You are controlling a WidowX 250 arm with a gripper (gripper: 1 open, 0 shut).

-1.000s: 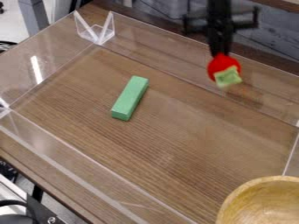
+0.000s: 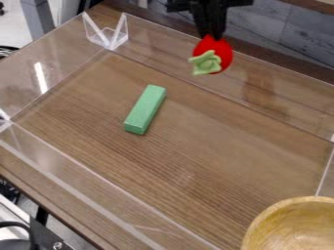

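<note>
My gripper (image 2: 212, 44) hangs at the top centre-right, its lower end largely hidden behind a red round object (image 2: 218, 52) with a pale green piece (image 2: 206, 63) on its lower front. Whether the fingers are closed, or on what, is not visible. A green block (image 2: 145, 109) lies flat on the wooden table (image 2: 196, 176), left of centre and well below the gripper.
A clear plastic holder (image 2: 107, 32) stands at the top left. A yellow bowl (image 2: 290, 227) sits at the bottom right corner. The middle and right of the table are otherwise bare, and a dark wall edges the back.
</note>
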